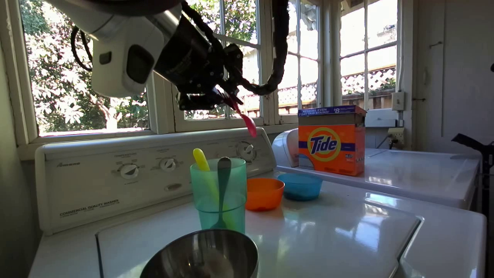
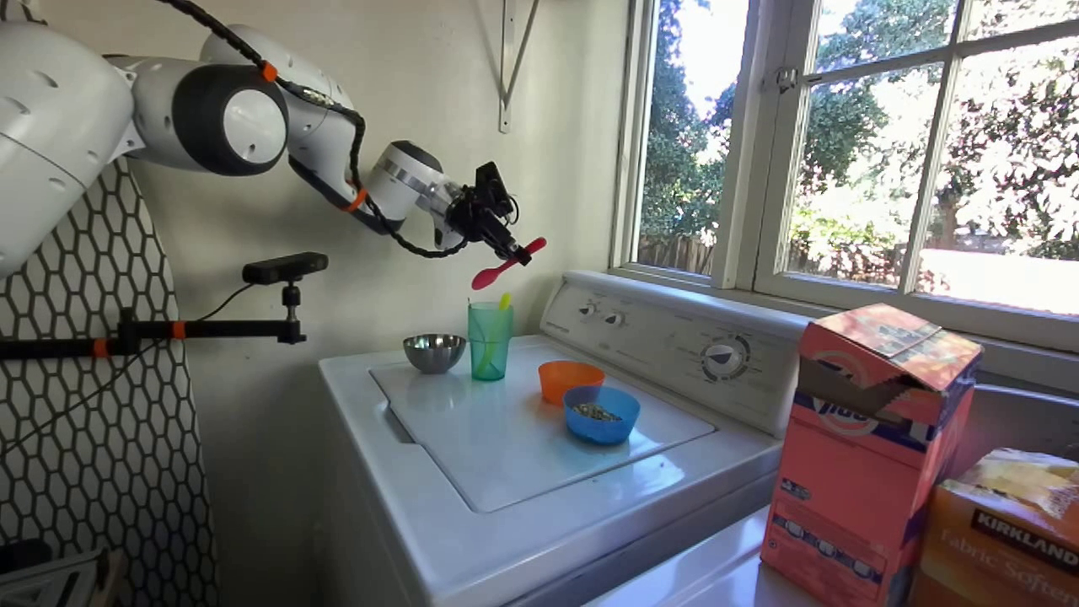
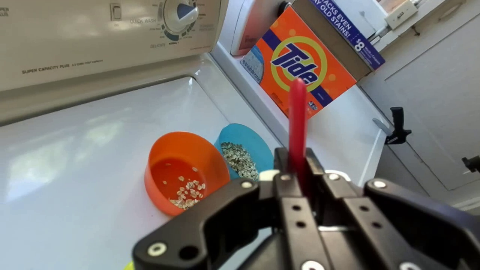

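Note:
Held in my gripper (image 2: 523,254) is a pink-red spoon (image 2: 491,275), slanting through the shut fingers above the green cup. Its bowl hangs lower left in exterior view 2, while its handle (image 3: 297,121) sticks up between the fingers in the wrist view. A translucent green cup (image 1: 196,190) stands upright with a yellow utensil (image 1: 200,159) and a dark metal spoon (image 1: 224,178) in it. Some flakes lie in the orange bowl (image 3: 192,150). Touching or nearly touching it, the blue bowl (image 3: 254,139) holds more flakes. A metal bowl (image 2: 435,351) sits beside the cup.
A Tide box (image 1: 331,146) stands on the neighbouring machine. The control panel (image 2: 668,344) rises along the washer's back. Bare space covers the washer lid (image 2: 485,445) in front of the bowls. A Kirkland box (image 2: 1001,536) is at the right.

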